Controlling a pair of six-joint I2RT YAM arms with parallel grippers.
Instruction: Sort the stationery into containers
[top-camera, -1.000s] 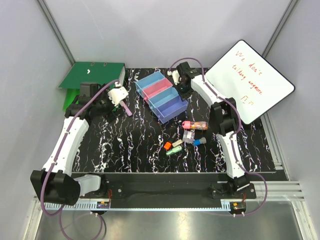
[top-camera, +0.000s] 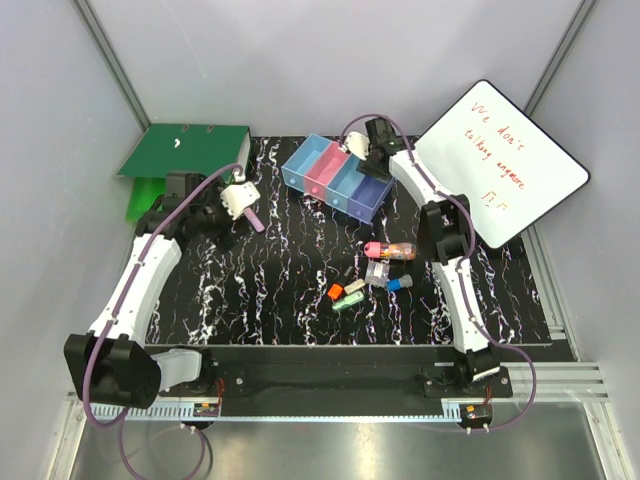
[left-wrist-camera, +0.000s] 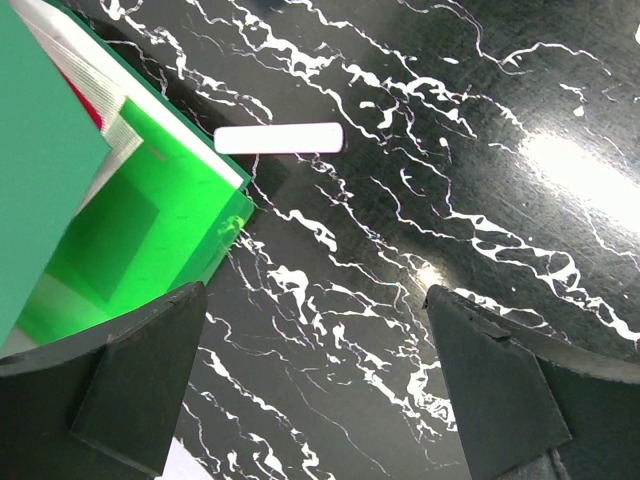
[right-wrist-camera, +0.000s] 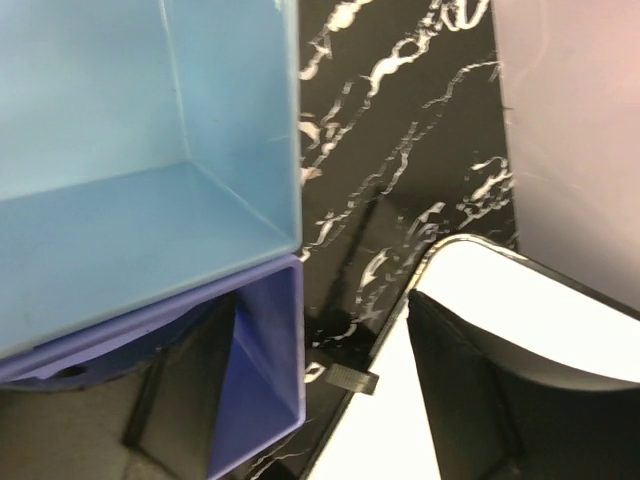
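A four-part organizer (top-camera: 362, 208), with light blue, pink, blue and purple compartments, stands at the back middle. My right gripper is open at its purple end; in the right wrist view, the purple end wall (right-wrist-camera: 285, 340) lies between its fingers. Whether they touch it, I cannot tell. At the front lie a pink-capped bottle (top-camera: 390, 250), a clear box (top-camera: 377, 274), a blue item (top-camera: 399, 283), an orange block (top-camera: 335, 291), a beige piece (top-camera: 355, 286) and a green stick (top-camera: 349, 301). My left gripper hangs open and empty near a pink bar (left-wrist-camera: 280, 138).
A green folder or file box (top-camera: 185, 148) fills the back left corner, close to the left gripper. Behind the right arm a whiteboard (top-camera: 503, 160) leans at the right. Clear marble tabletop (top-camera: 270, 290) spreads across the middle and front left.
The organizer has shifted toward the back and right and turned slightly, with the right gripper at its purple end. The left arm has barely moved; the loose items lie as before.
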